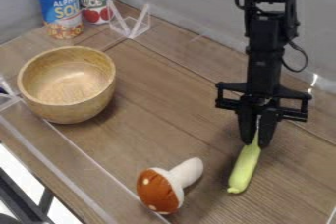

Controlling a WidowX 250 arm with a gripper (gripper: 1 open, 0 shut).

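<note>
My black gripper (257, 136) is low at the right of the camera view, its fingers drawn together over the upper end of a long pale green toy vegetable (243, 172), which lies on the wooden table. That end is hidden by the fingers, so I cannot tell whether it is between them.
A wooden bowl (67, 100) stands at the left, with two cans (62, 16) behind it in the back left corner. A toy mushroom (163, 190) lies at the front, left of the vegetable. The middle of the table is clear.
</note>
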